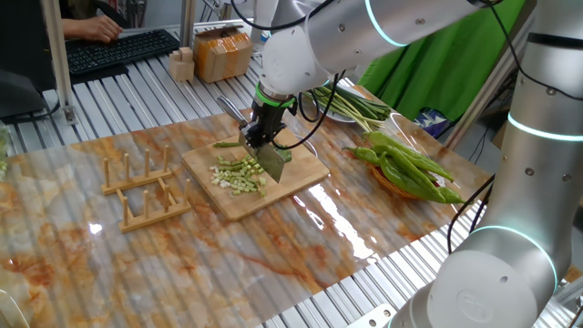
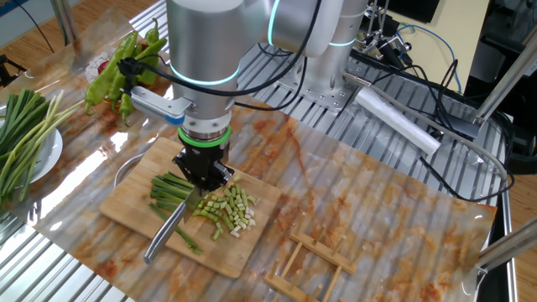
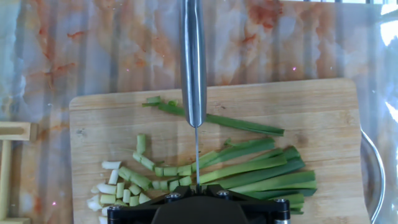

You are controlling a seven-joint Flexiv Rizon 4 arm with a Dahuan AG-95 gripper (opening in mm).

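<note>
My gripper point(image 1: 262, 138) is shut on a knife point(image 1: 274, 164) over the wooden cutting board point(image 1: 305, 171). The metal handle point(image 3: 194, 68) points away from my fingers in the wrist view, and the blade shows there only as a thin edge-on line. Chopped scallion pieces point(image 3: 135, 188) lie on one side of the blade, with longer green stalks point(image 3: 267, 173) on the other. A separate green stalk point(image 3: 242, 124) lies near the board's far edge. Whether the blade touches the scallions cannot be told.
A wooden peg rack point(image 1: 144, 219) stands beside the board. On the other side are green peppers in a basket point(image 1: 405, 173) and whole scallions point(image 2: 29, 138) on a white plate point(image 2: 49, 158). A cardboard box point(image 1: 221, 55) and a keyboard point(image 1: 123, 52) are farther back.
</note>
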